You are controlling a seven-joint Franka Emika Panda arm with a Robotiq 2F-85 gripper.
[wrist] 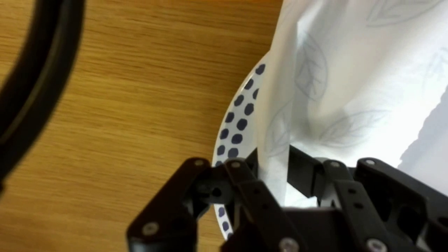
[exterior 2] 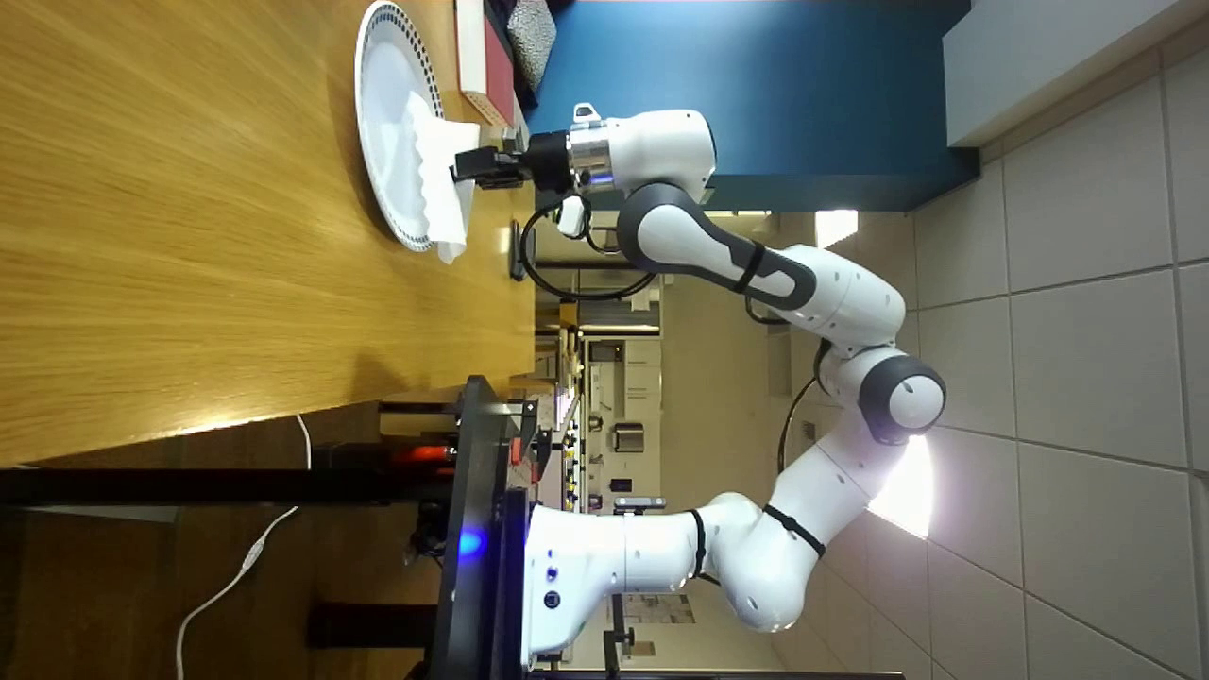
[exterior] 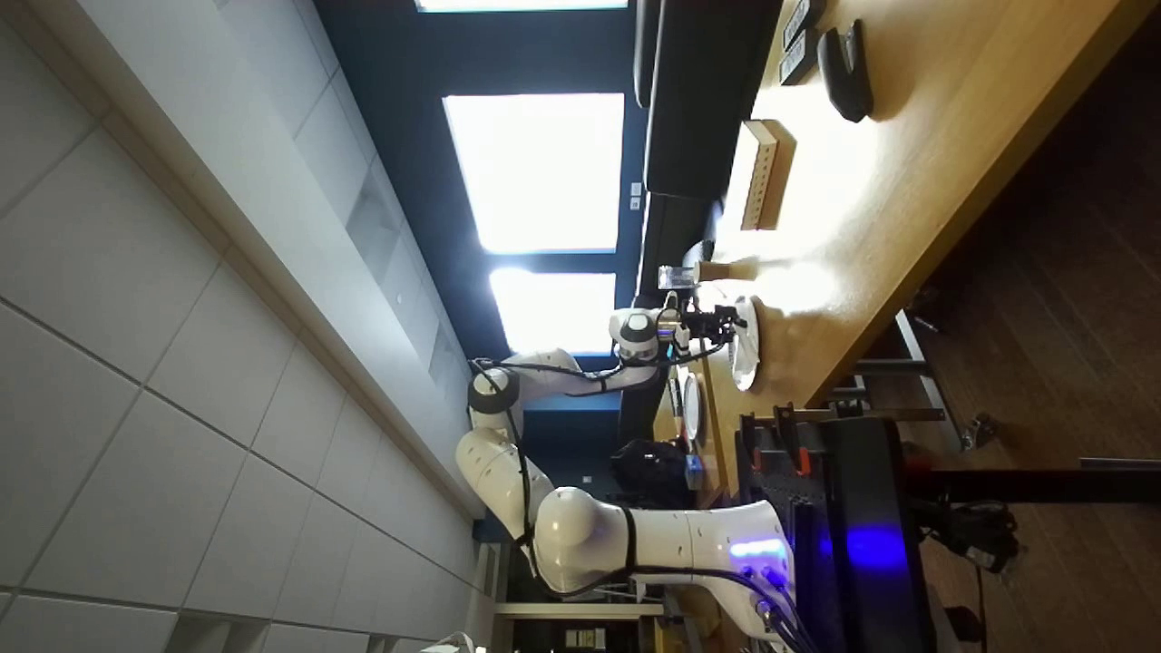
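A white napkin with a faint leaf print [wrist: 352, 84] is pinched between the fingers of my gripper, which is shut on a fold of it. In exterior view 2 the napkin [exterior 2: 436, 170] spreads over part of a white plate [exterior 2: 385, 102] and hangs past its rim. The plate's rim carries dark dots [wrist: 237, 126]. My gripper [exterior 2: 462, 170] is close over the plate, with the napkin between them. The white plate [exterior: 746, 365] also shows in exterior view 1, partly behind my gripper [exterior: 736, 323].
A red-edged book [exterior 2: 487, 68] lies beyond the plate. In exterior view 1 a clear cup [exterior: 677, 277], a box-like block [exterior: 758, 174] and a black stapler [exterior: 846, 71] stand along the table. Bare wood [exterior 2: 204, 227] is free in front of the plate.
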